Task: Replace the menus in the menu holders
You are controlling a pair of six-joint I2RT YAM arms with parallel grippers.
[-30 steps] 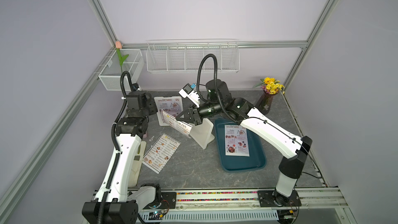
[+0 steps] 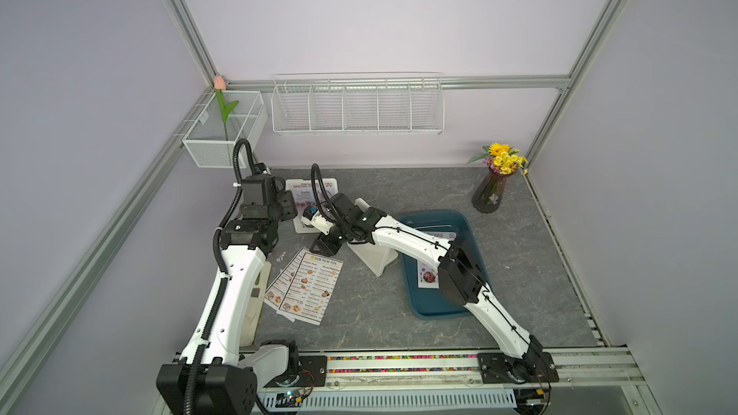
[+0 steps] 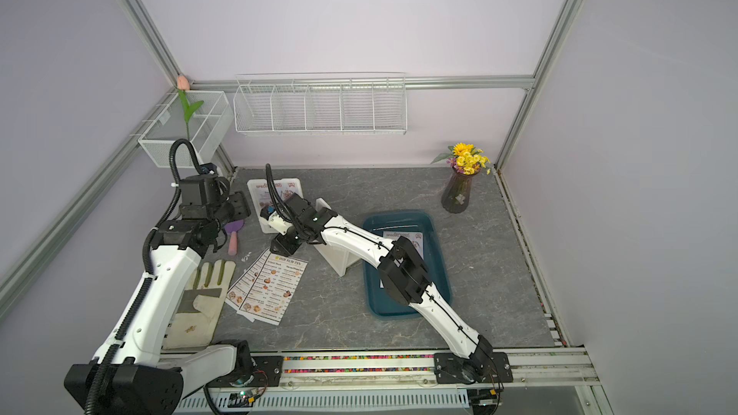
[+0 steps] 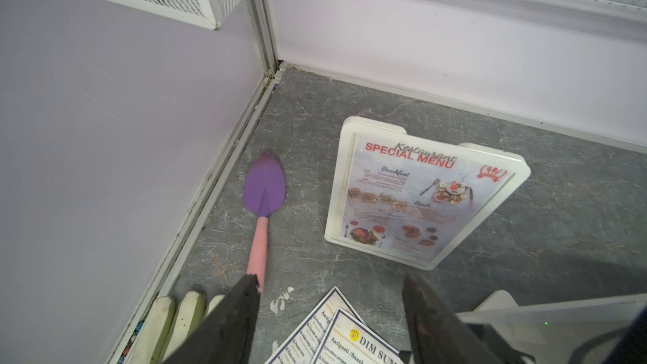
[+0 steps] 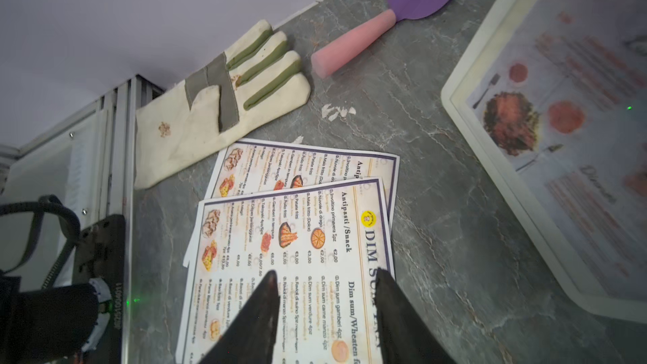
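Two Dim Sum Inn menus lie overlapped on the grey table, the upper menu (image 5: 296, 249) partly covering the lower menu (image 5: 252, 161). My right gripper is over the upper menu's heading end, its fingers apart and nothing seen held between them. Behind stands a white menu holder (image 4: 340, 182) with a Special Menu (image 4: 411, 188) in it. A second white holder (image 2: 379, 259) leans beside the right arm and is partly hidden by it. My left gripper is open and empty, left of the filled holder. In the blue tray (image 2: 424, 309) lies another Special Menu (image 2: 428, 274).
A pink-handled purple spatula (image 4: 264, 188) and a cream glove (image 5: 182, 128) lie along the left side. A vase of yellow flowers (image 2: 489, 192) stands at the back right. Table space in front, between the menus and tray, is clear.
My right gripper has come down and left. The menu it held in the air has been let go and now lies flat over the other one. The left arm has hardly moved.
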